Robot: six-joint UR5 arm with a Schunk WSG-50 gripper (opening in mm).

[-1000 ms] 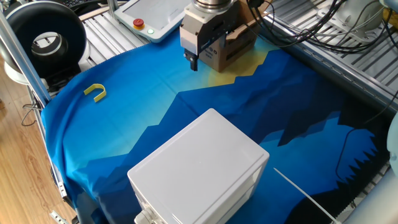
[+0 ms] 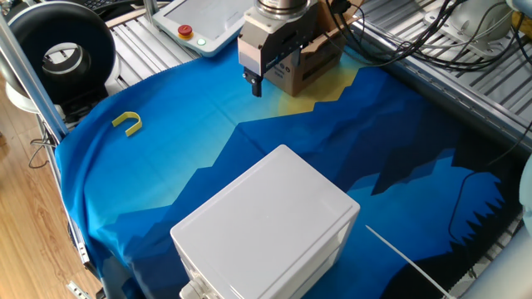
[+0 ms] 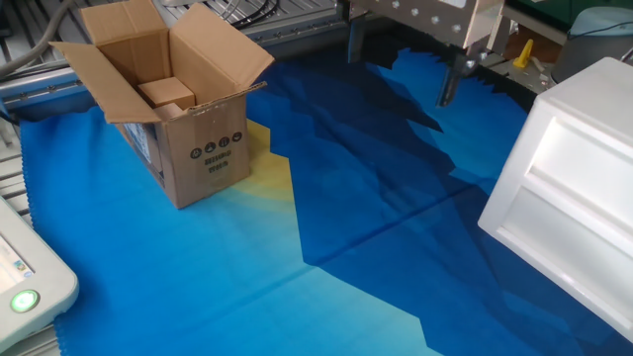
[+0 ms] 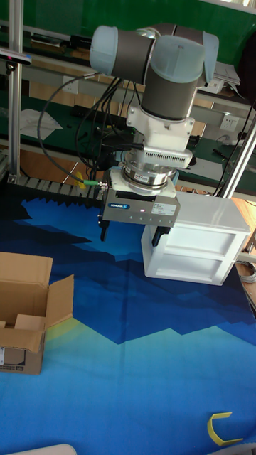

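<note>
My gripper (image 4: 131, 234) hangs in the air over the blue patterned cloth, its two dark fingers (image 4: 160, 236) wide apart and nothing between them. In exterior view 2 the gripper (image 3: 400, 83) shows at the top, between the cardboard box (image 3: 203, 163) and the white drawer unit (image 3: 574, 188). That box is open at the top, with a smaller brown carton (image 3: 166, 93) inside. A yellow U-shaped piece (image 2: 129, 123) lies on the cloth at the left of exterior view 1. The arm partly covers the cardboard box (image 2: 303, 71) there.
The closed white unit (image 2: 266, 216) is a tall obstacle at the front of exterior view 1. A tablet-like panel with a red button (image 2: 184, 31) sits at the back edge, and cables (image 2: 399, 50) run at the back right. The cloth's middle (image 3: 366, 237) is bare.
My gripper has shifted very slightly left and down in exterior view 1. The box, white unit and yellow piece have stayed where they were.
</note>
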